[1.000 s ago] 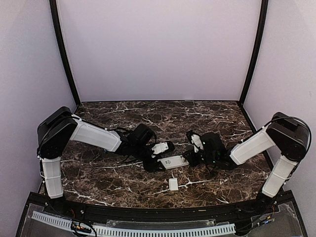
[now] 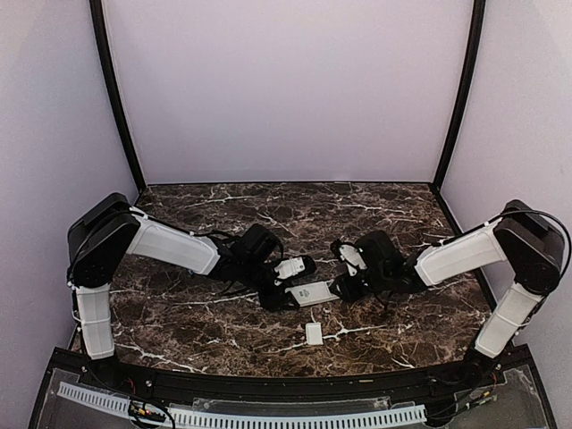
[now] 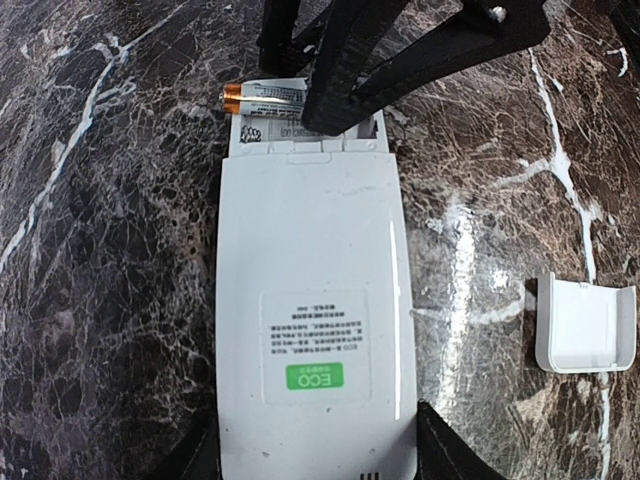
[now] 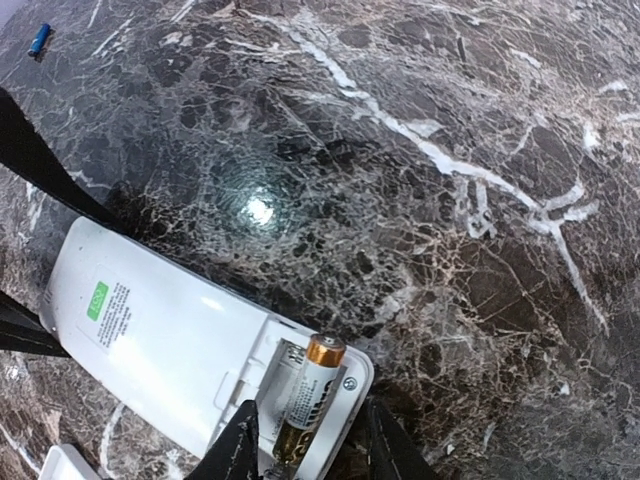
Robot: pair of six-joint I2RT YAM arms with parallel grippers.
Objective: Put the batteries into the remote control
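The white remote control [image 3: 315, 230] lies face down on the marble table, its battery compartment uncovered. My left gripper is shut on its far end from the compartment, one finger against each side. A copper-topped battery [image 4: 311, 395] lies across the compartment, its copper end raised and sticking out past the remote's side edge. Over the compartment end my right gripper is open, with the battery's dark end between its fingers in the right wrist view; contact cannot be told. The right fingers [image 3: 335, 105] partly hide the compartment in the left wrist view.
The white battery cover [image 3: 588, 325] lies loose on the table, nearer the front edge than the remote. A small blue cylinder [image 4: 40, 39] rests farther off in the right wrist view. Open table surrounds the remote behind and in front.
My right gripper has shifted slightly left and forward, covering more of the remote's compartment end. The left arm, remote and cover have stayed in place.
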